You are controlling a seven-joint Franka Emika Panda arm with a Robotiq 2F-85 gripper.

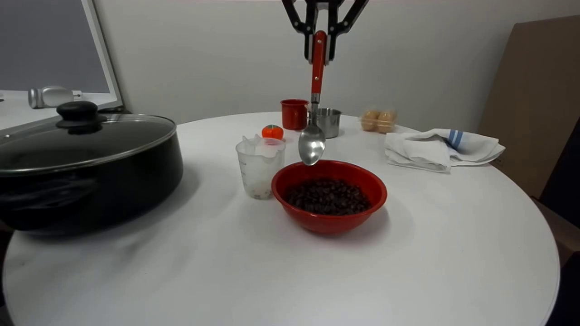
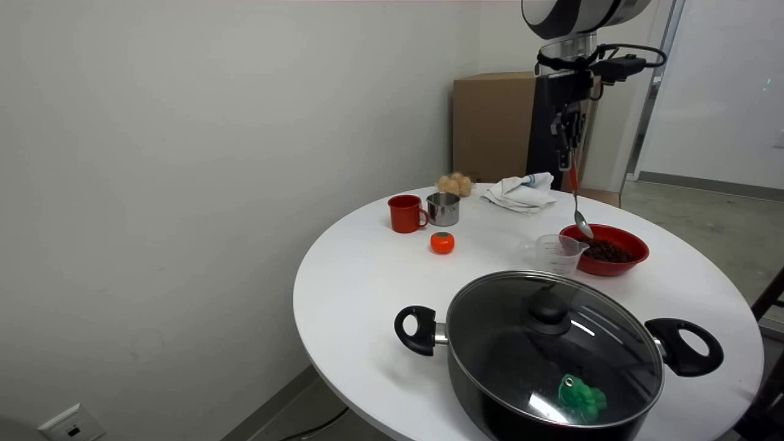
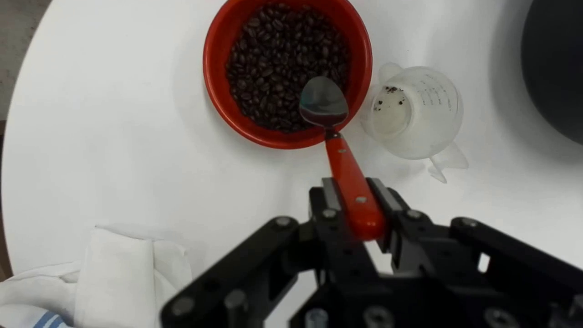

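Observation:
My gripper (image 1: 321,59) is shut on the red handle of a spoon (image 1: 312,144), which hangs with its metal bowl downward. From above, in the wrist view, the spoon's bowl (image 3: 323,102) shows just inside the rim of a red bowl (image 3: 218,104) and appears empty. Dark coffee beans (image 3: 278,68) cover the bottom of that bowl. Close beside it stands a clear measuring cup (image 3: 437,128), with a few dark specks inside. Exterior view 2 shows the spoon tip (image 2: 584,226) at the bowl's back edge; whether it touches anything is hard to tell.
A large black lidded pot (image 2: 470,382) occupies one side of the table. Farther back are a red mug (image 2: 405,214), a steel cup (image 2: 444,209), an orange-red fruit (image 2: 441,242), a pack of eggs (image 1: 379,120) and a white towel (image 1: 416,149). Bare tabletop surrounds the bowl's front and right.

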